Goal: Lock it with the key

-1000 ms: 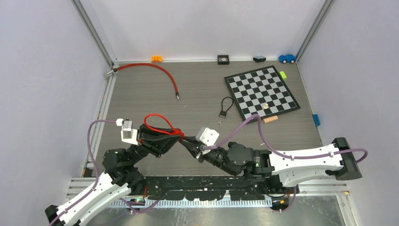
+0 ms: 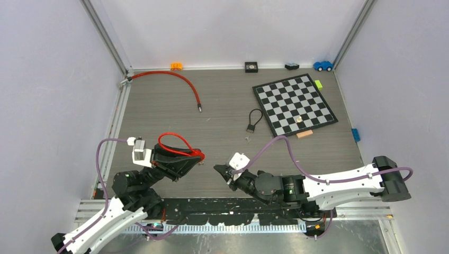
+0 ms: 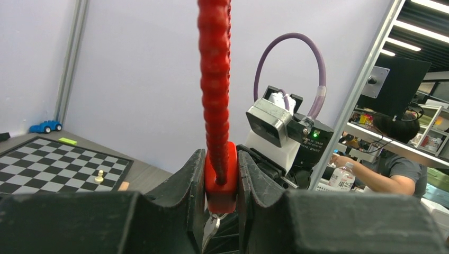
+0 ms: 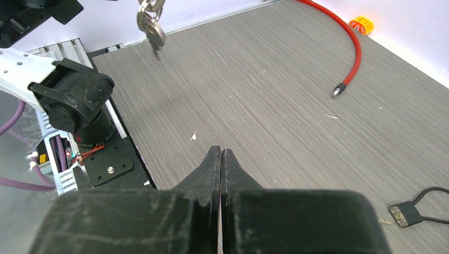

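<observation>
My left gripper is shut on the red body (image 3: 221, 198) of a cable lock. The lock's red cable (image 2: 177, 135) loops up above it. Silver keys on a ring (image 4: 152, 26) hang below the lock, at the upper left of the right wrist view. My right gripper is shut, its fingertips meeting with nothing between them. From above, the right gripper's tips stand a short way right of the lock and keys, apart from both. Where the key enters the lock is hidden.
A small black cable lock (image 2: 251, 127) lies on the table near a chessboard (image 2: 296, 103) at the right. Toward the back left, a red hose (image 2: 174, 74) curves over the surface. A red hose, a small black cable lock and a chessboard lie on the table (image 4: 254, 106) between the arms and the back wall.
The right gripper has backed off to the right from under the red lock. Its fingers were earlier at the lock. They missed the keys hanging there and closed on nothing. The left gripper has shifted slightly left.
</observation>
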